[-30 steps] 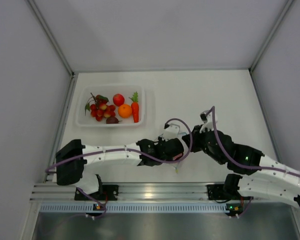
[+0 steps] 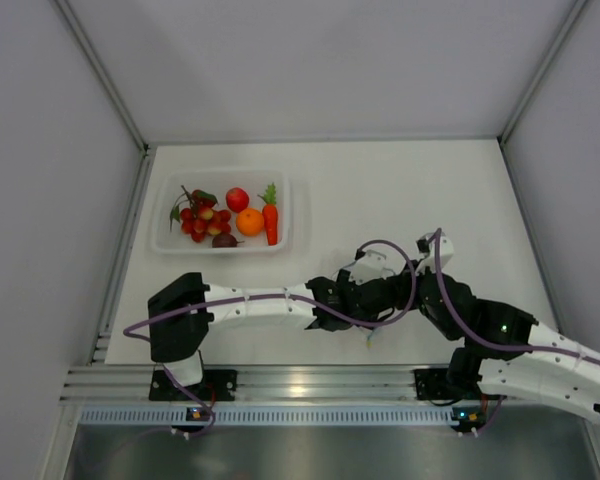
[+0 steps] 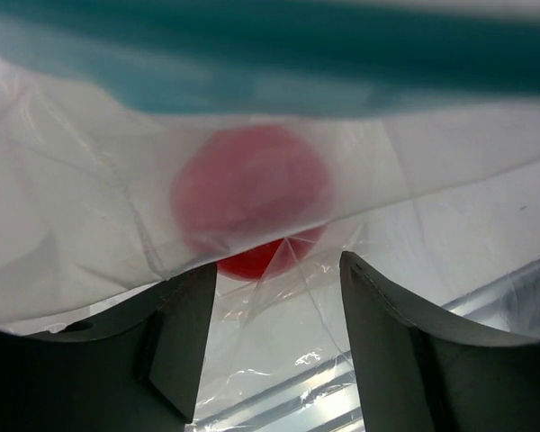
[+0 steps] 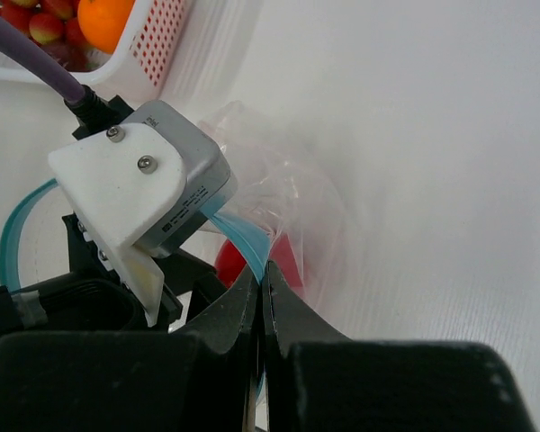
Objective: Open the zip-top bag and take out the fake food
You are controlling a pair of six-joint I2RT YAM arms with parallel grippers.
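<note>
A clear zip-top bag with a teal seal holds a red fake food (image 3: pixel 256 193), seen through the film in the left wrist view. My left gripper is parted around the film beside the red piece. In the right wrist view the bag (image 4: pixel 301 207) lies below the left arm's wrist housing, the red piece partly hidden. My right gripper is shut at the light-blue seal strip, which runs up from its fingertips. In the top view both grippers meet at the lower middle of the table, largely hiding the bag.
A white basket (image 2: pixel 165 210) with several fake fruits and a carrot (image 2: pixel 270 225) stands at the back left. The back right of the table (image 2: pixel 420 180) is clear.
Both arms have shifted to the right in the top view over the last second, with the bag between them. The basket is unchanged.
</note>
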